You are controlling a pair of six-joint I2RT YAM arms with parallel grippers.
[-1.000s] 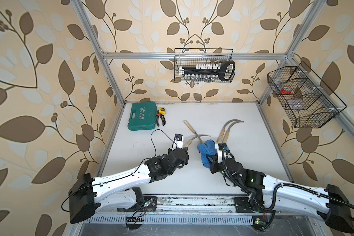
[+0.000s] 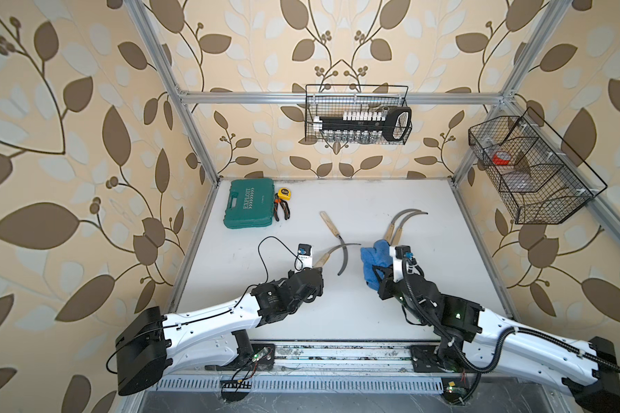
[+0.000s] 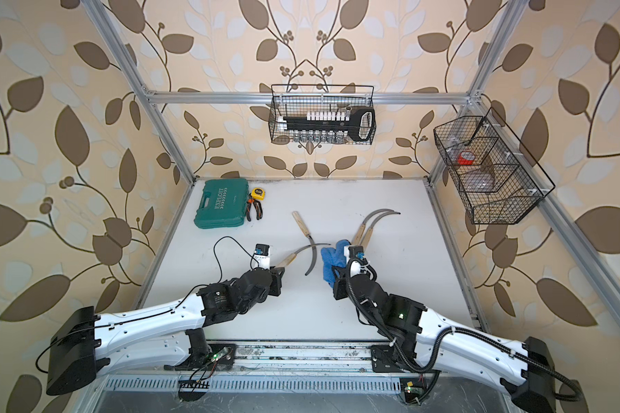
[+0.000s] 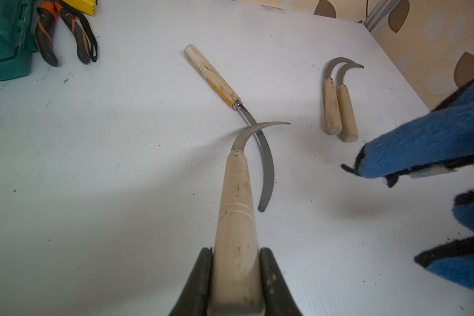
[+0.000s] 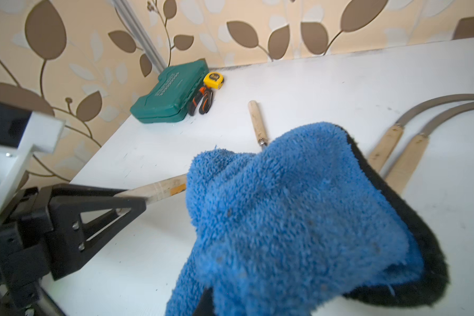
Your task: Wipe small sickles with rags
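My left gripper is shut on the wooden handle of a sickle [image 4: 236, 205], whose curved blade points away from the fingers. Under that blade, in the left wrist view, another sickle [image 4: 212, 76] lies on the table. A blue rag [image 5: 295, 210] with black edging hangs from my right gripper [image 2: 384, 274], which is shut on it; cloth mostly hides those fingers. Seen from the top left, the rag is to the right of the held blade, apart from it. Two more sickles [image 2: 399, 223] lie side by side beyond the rag.
A green case [image 2: 249, 204] sits at the back left, with a yellow tape measure [image 2: 284, 194] and pliers [image 2: 281, 207] beside it. Wire baskets [image 2: 357, 130] hang above the table's back and right sides. The table's left middle is clear.
The rag moved right, away from the held sickle. My left gripper drew left and nearer the front with its sickle. The table sickle between them shifted, its blade turning.
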